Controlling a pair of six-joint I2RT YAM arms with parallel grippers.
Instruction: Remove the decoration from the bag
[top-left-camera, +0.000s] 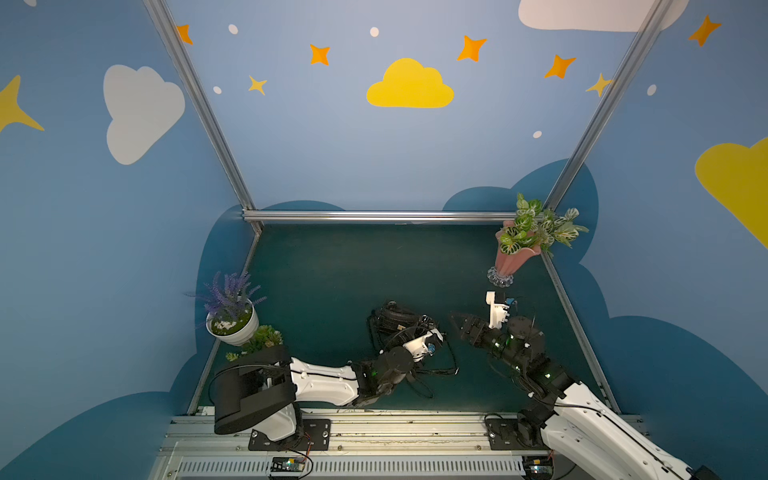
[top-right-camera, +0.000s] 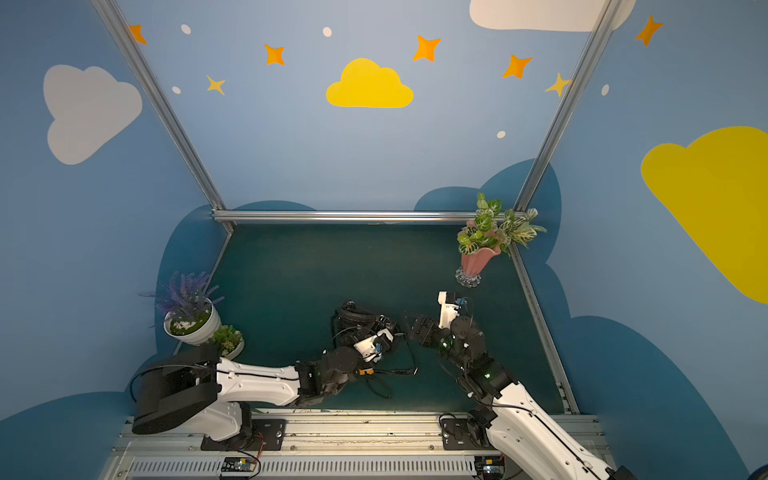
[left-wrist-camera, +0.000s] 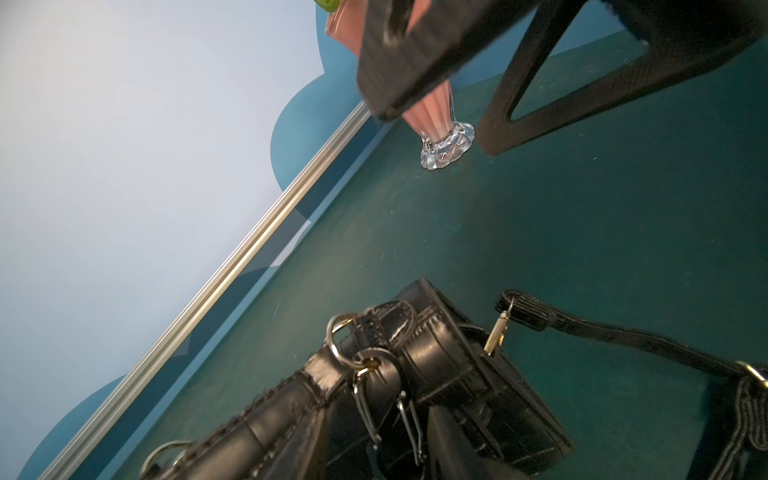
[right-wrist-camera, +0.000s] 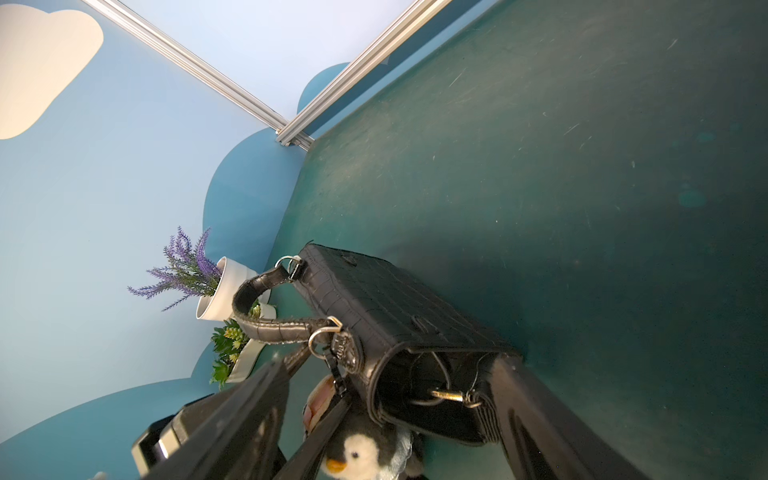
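Note:
A black crocodile-patterned bag (right-wrist-camera: 392, 296) lies on the table, its open end toward my right gripper. The decoration, a grey-and-white penguin plush (right-wrist-camera: 360, 457) with an orange beak, hangs beside it by a dark strap near the handle's metal ring (right-wrist-camera: 321, 340). In the left wrist view, silver clips (left-wrist-camera: 409, 428) hang from that ring down between the fingers of my left gripper, which stand apart; the plush is hidden there. The right fingers (right-wrist-camera: 552, 424) stand wide open near the bag's end, with nothing gripped.
A strap (left-wrist-camera: 640, 340) trails from the bag across the table. The pink vase (top-left-camera: 514, 260) stands at the back right; a lavender pot (top-left-camera: 232, 324) and a small succulent (top-left-camera: 262, 339) are at the left. The table's back middle is clear.

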